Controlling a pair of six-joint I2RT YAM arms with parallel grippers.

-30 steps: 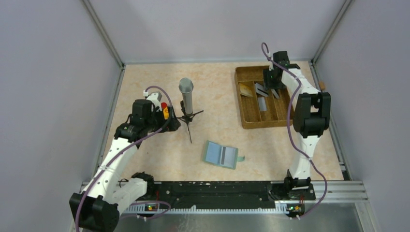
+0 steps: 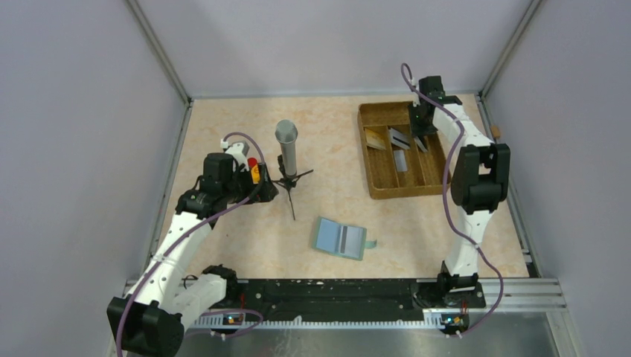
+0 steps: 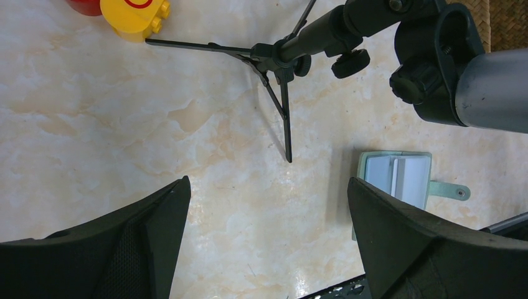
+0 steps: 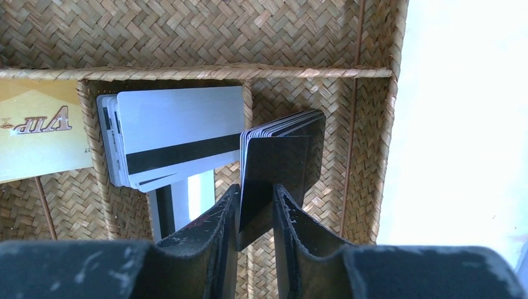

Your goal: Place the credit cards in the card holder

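A woven compartment box (image 2: 387,186) stands at the back right, holding yellow cards (image 4: 40,131), white striped cards (image 4: 177,121) and a stack of black cards (image 4: 280,156). My right gripper is over the box, its fingertips at the lower part of the black stack, one each side of the front card; whether they grip it is unclear. The open card holder (image 2: 338,238), pale green with blue-grey sleeves, lies at the front middle. My left gripper is open over bare table left of it, nothing between its fingers.
A black tripod stand (image 2: 289,181) with a silver cylinder (image 2: 286,141) stands left of centre. A yellow toy (image 3: 131,15) and a red object (image 3: 84,5) lie beside it. The table's middle between box and holder is clear.
My right gripper and the box have shifted very slightly leftward in the top view. The left arm has not moved.
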